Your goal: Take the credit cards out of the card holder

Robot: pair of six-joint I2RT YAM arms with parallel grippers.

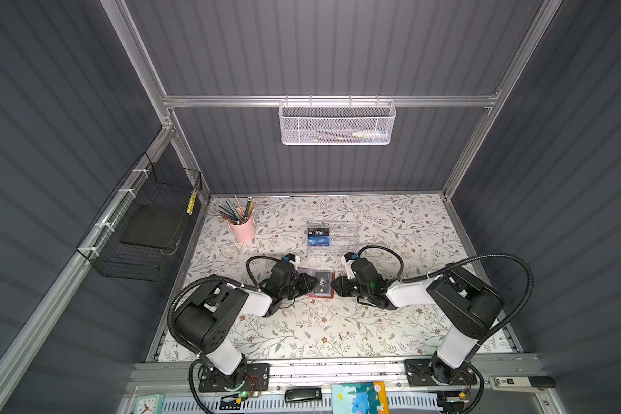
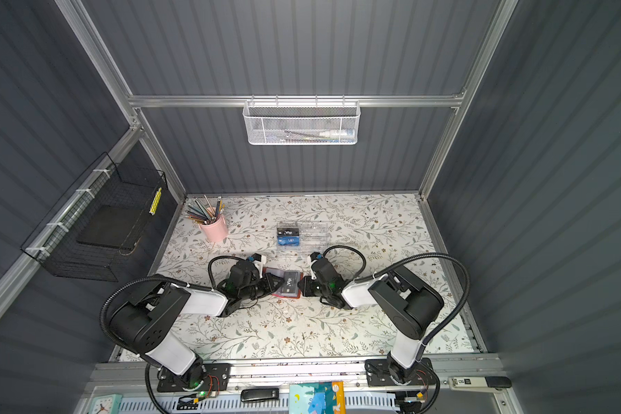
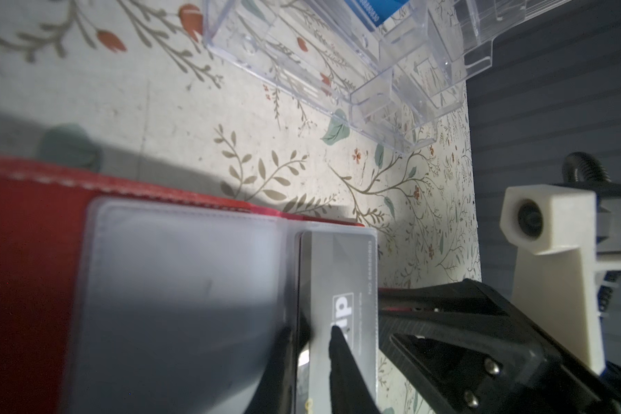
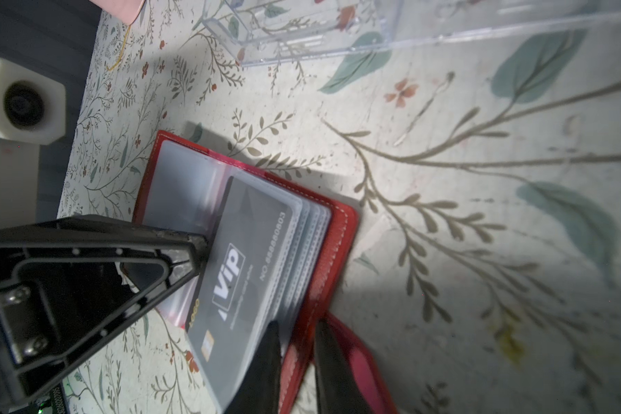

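Observation:
The red card holder lies spread open on the table with clear plastic sleeves. A grey VIP card sits in its right-hand sleeve. In the left wrist view the holder's left sleeve looks empty. My left gripper is shut at the inner edge of the grey card; whether it pinches that thin edge cannot be made out. At the holder's right border, my right gripper is shut on the red edge and sleeves.
Behind the holder stands a clear plastic rack with a black card and a blue card on its left side. A pink pencil cup is at the back left. The front of the table is free.

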